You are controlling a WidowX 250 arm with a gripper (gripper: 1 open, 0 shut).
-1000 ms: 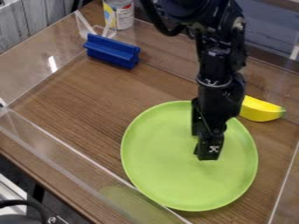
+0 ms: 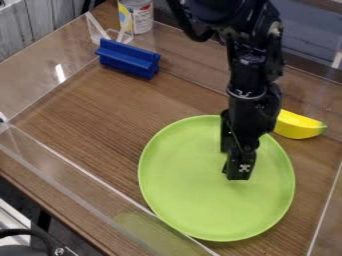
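Note:
My black gripper points straight down over the upper right part of a round green plate, its fingertips at or just above the plate's surface. The fingers are seen side-on and dark, and I see no object held by them. A yellow banana lies behind the plate to the right, partly hidden by the arm.
A blue holder-like object sits at the back left, with a white can behind it. Clear edging borders the wooden table. The table's left middle is bare.

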